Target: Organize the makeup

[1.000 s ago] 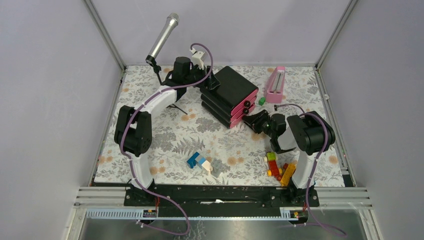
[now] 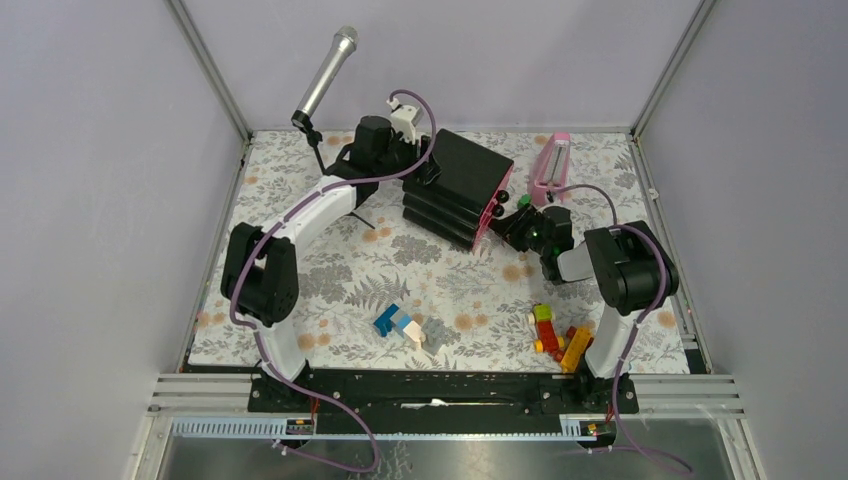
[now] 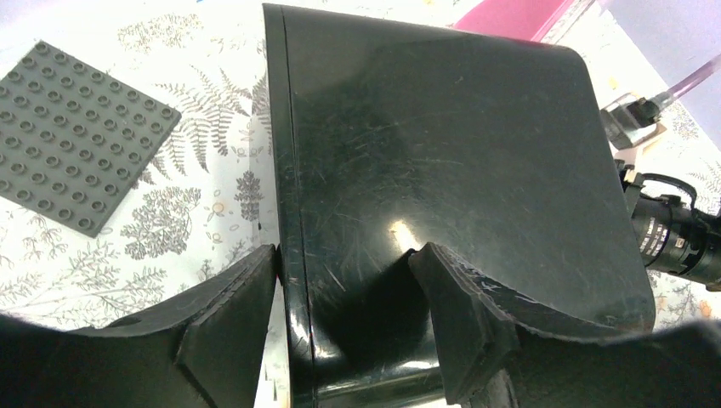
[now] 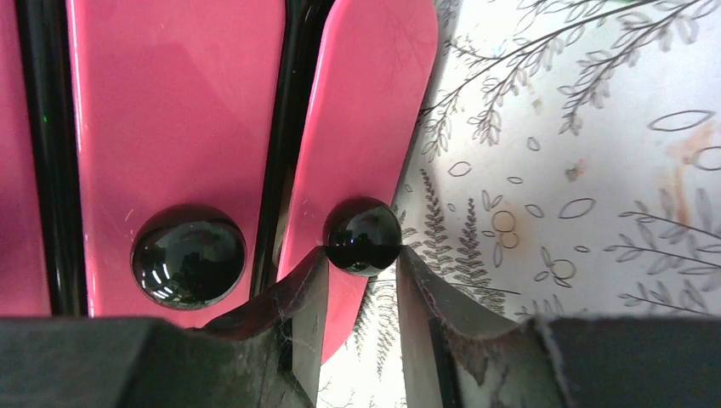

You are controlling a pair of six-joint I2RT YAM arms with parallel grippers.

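Note:
In the top view a black box (image 2: 455,165) with stacked pink-fronted drawers stands at the back middle, its fronts facing right. My left gripper (image 2: 427,168) is shut on the box's left edge; in the left wrist view, one finger (image 3: 242,293) lies against the side and the other (image 3: 451,289) presses on the glossy black top. The right wrist view shows the pink drawer front (image 4: 374,93) nearest the table, with its round black knob (image 4: 364,231) pinched by my right gripper. A neighbouring drawer's knob (image 4: 187,259) is free. The drawers' contents are hidden.
Behind the right gripper stands a pink object (image 2: 550,175), with a small green piece (image 2: 524,201) beside it. A microphone on a stand (image 2: 328,75) rises at back left. Toy bricks (image 2: 400,322) and a red toy (image 2: 545,330) lie in front. The middle front is mostly clear.
The box has turned slightly, so its pink fronts show more narrowly from above. My left gripper has shifted a little right with it. The right gripper has stayed close to the drawer fronts.

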